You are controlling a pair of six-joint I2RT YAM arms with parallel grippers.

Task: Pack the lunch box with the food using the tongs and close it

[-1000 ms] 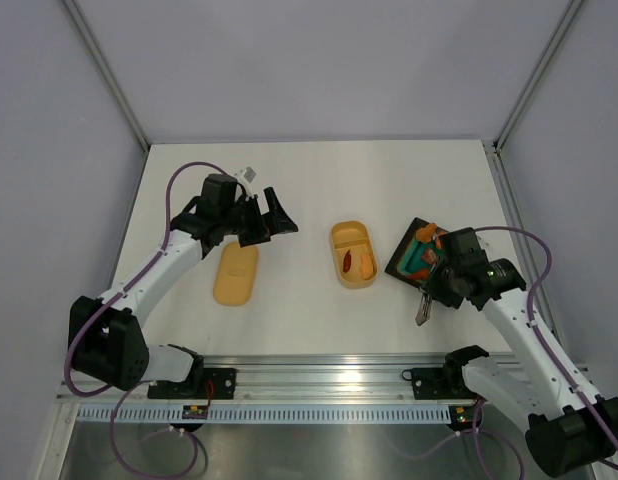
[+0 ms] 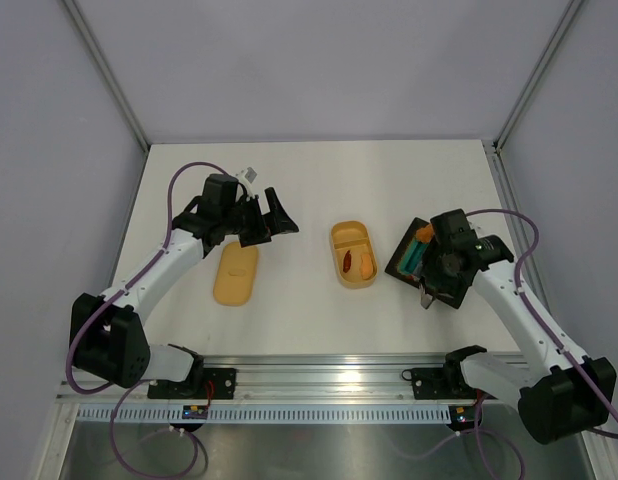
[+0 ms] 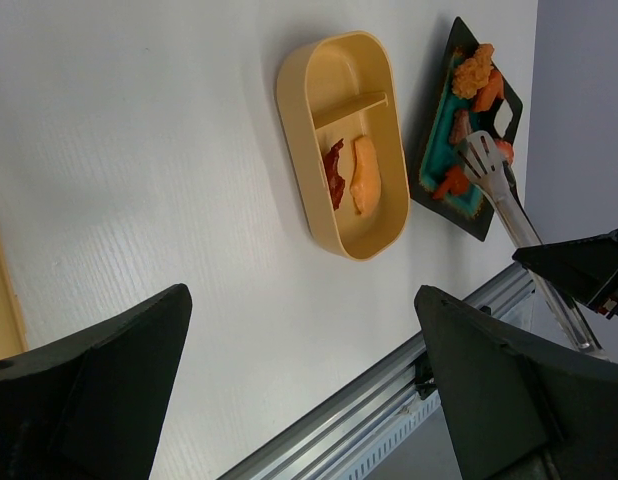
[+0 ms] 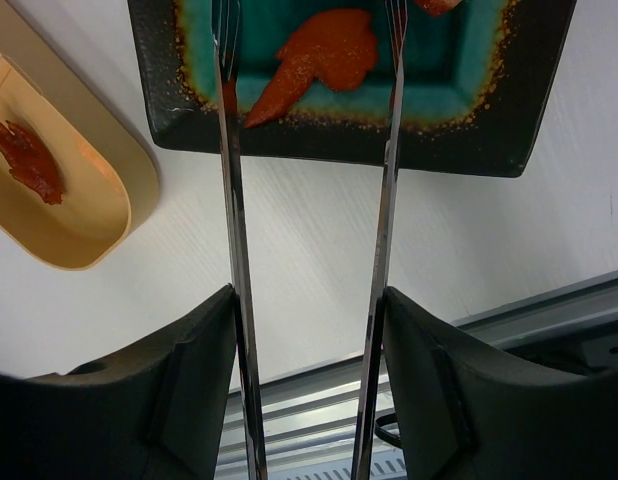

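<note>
A yellow lunch box (image 2: 353, 230) holds a dark red piece (image 3: 335, 174) and a pale orange piece (image 3: 365, 175). Right of it, a black tray (image 2: 400, 253) with a teal inside carries fried and orange food, including an orange piece (image 4: 319, 55). My right gripper holds its steel tong prongs open over the tray, either side of that piece, with nothing seen gripped. My left gripper stands open and empty above the table, left of the lunch box.
A yellow lid (image 2: 234, 275) lies at the left of the white table (image 2: 309, 180). The back and front middle of the table are clear. A metal rail runs along the front edge.
The right arm has moved slightly toward the back and left over the black tray. The left arm, lunch box and lid have not moved.
</note>
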